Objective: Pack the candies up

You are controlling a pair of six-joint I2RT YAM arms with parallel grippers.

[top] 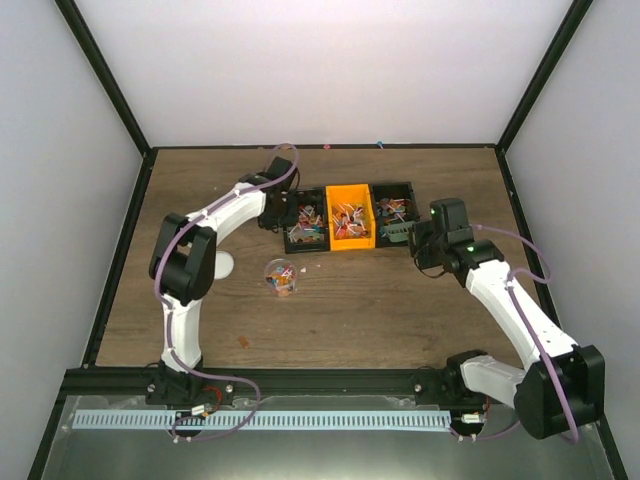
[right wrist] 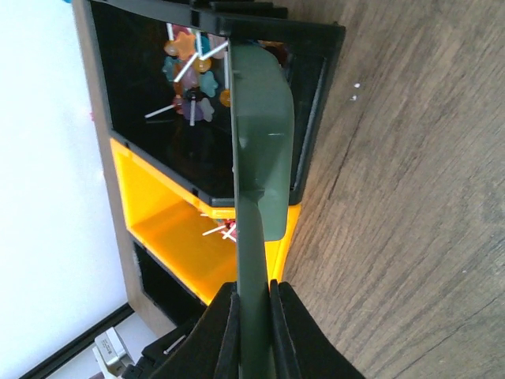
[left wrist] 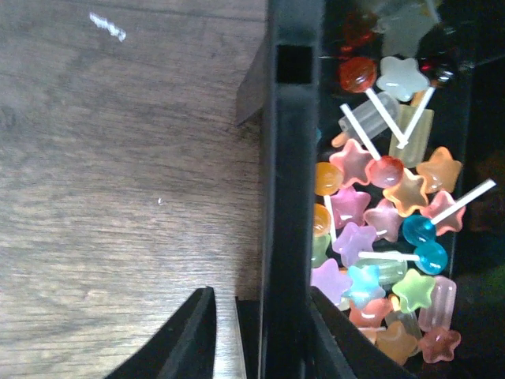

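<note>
My left gripper straddles the side wall (left wrist: 289, 181) of the left black bin, one finger on each side. A gap shows between the outer finger and the wall. Lollipops and star candies (left wrist: 406, 193) lie in that bin. My right gripper is shut on the handle of a green scoop (right wrist: 262, 142); the scoop's head is at the near side of the right black bin (right wrist: 316, 99), where candies also lie. Candies fill a clear round cup (top: 281, 276) in front of the bins.
Between the black bins sits a yellow bin (top: 349, 191) with lollipops inside. A white round lid (top: 223, 264) lies beside the left arm. The front and right of the wooden table (top: 350, 320) are mostly clear.
</note>
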